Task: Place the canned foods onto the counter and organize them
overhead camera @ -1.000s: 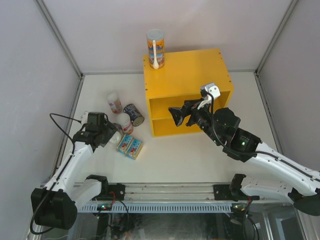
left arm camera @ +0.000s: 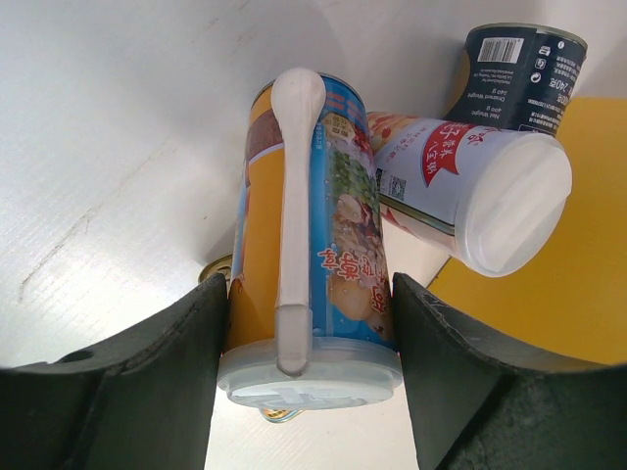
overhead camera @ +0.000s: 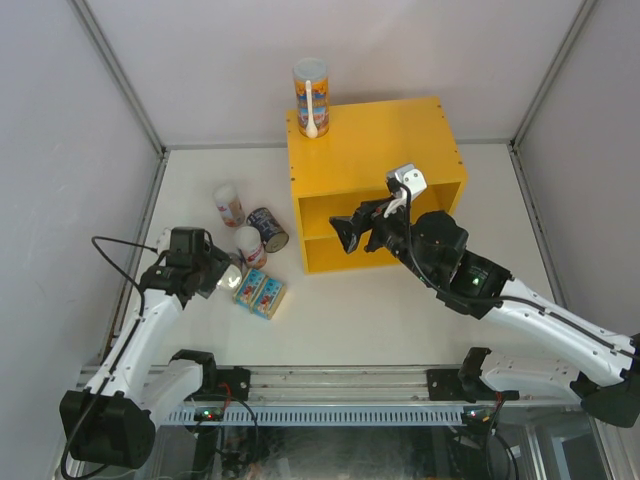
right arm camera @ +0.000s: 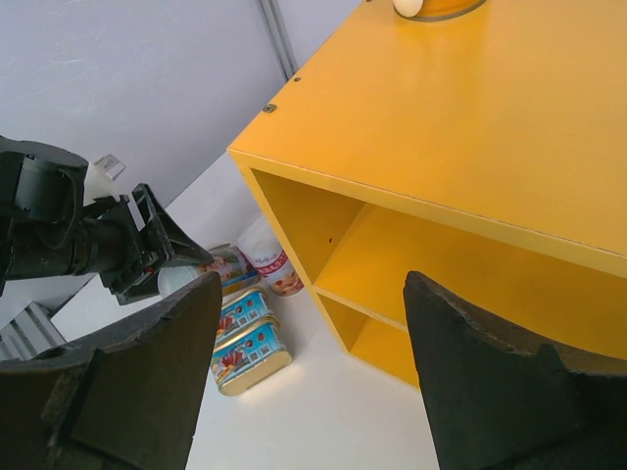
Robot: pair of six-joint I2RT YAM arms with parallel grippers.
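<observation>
In the left wrist view an orange and blue can (left arm camera: 348,215) with a clear lid and a white spoon (left arm camera: 296,196) along its side lies between the fingers of my left gripper. Both fingertips sit close against the can near its lid; whether they press on it cannot be told. From above, my left arm mostly hides this can, leaving its pale lid (overhead camera: 231,279) visible. My right gripper is open and empty in front of the yellow shelf (right arm camera: 411,157). A similar can with a spoon (overhead camera: 311,100) stands on top of the shelf.
Beside the left gripper lie a white-lidded can (overhead camera: 250,246), a dark can (overhead camera: 267,229) and another light can (overhead camera: 229,205). Two blue tins (overhead camera: 260,293) rest side by side in front. The shelf's compartments look empty where visible; the counter (overhead camera: 380,325) before it is clear.
Both arms have shifted slightly left since a second ago. The cans have stayed in place.
</observation>
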